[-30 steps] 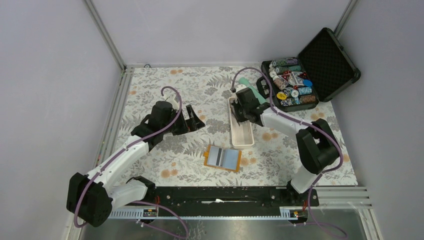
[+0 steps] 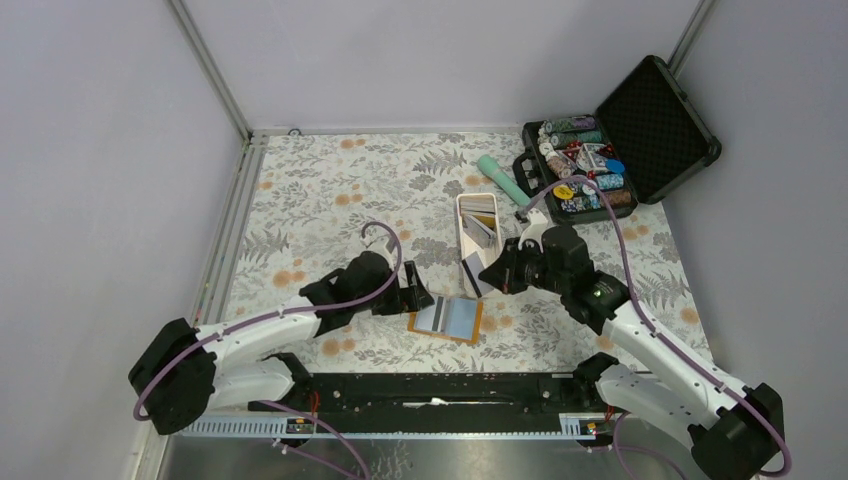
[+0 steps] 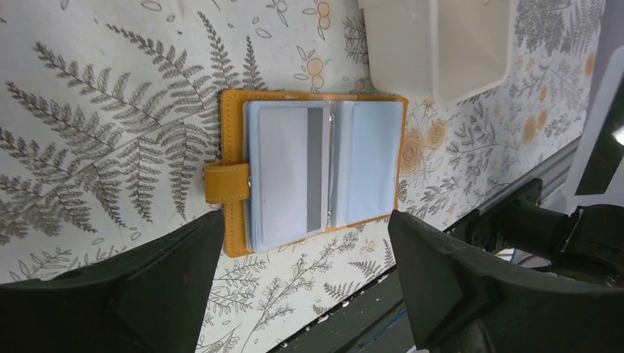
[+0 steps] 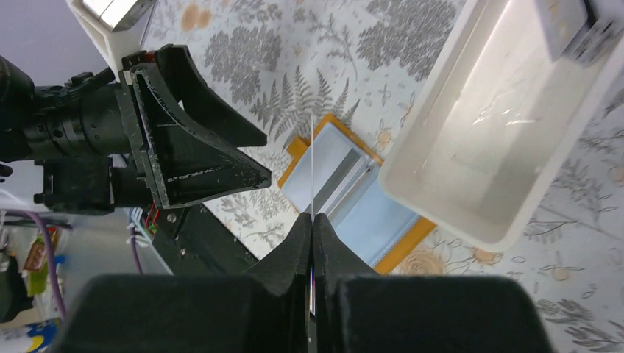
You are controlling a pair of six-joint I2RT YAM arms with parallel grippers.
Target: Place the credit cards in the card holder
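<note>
The open tan card holder [image 2: 461, 318] lies flat near the front centre. In the left wrist view, its left clear pocket shows a white, grey-striped card [image 3: 291, 173], and its right pocket looks pale and plain. My right gripper is shut on a white card [image 4: 313, 165], which appears edge-on there. From above, that card [image 2: 474, 264] and its black stripe hang tilted over the front of the white tray [image 2: 461, 230]. Open and empty, my left gripper hovers over the holder's left side, fingers pointing at it.
More cards [image 2: 481, 230] stay in the back part of the tray. A green cylinder [image 2: 500, 177] lies behind it. At the back right stands an open black case [image 2: 659, 125] full of colourful items. The table's left half is mostly clear.
My right gripper went from inside the tray to its front end, bringing out a card. The left gripper came forward and right to the holder. The holder has stayed in place.
</note>
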